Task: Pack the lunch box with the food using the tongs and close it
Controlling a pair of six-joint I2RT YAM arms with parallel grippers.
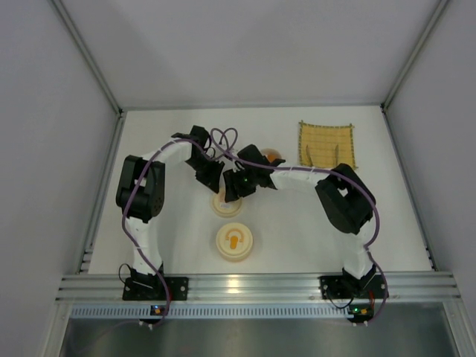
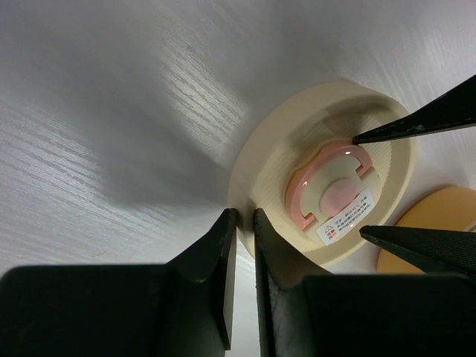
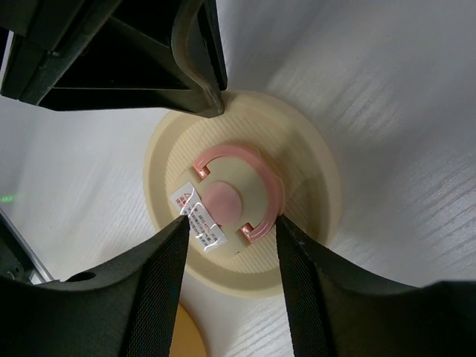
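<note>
A round cream lunch box piece (image 1: 227, 207) with a pink latch fitting (image 2: 338, 195) and white label sits at mid-table. My left gripper is shut on its rim. My right gripper is part open over the same piece, its fingertips at the pink fitting on either side, around the latch and label. A second round cream piece (image 1: 234, 251) with an orange fitting (image 1: 234, 242) stands nearer the front edge.
A yellow mat (image 1: 326, 135) with utensils lies at the back right. A round bowl (image 1: 271, 154) is partly hidden behind my right arm. The table's left and front right are clear.
</note>
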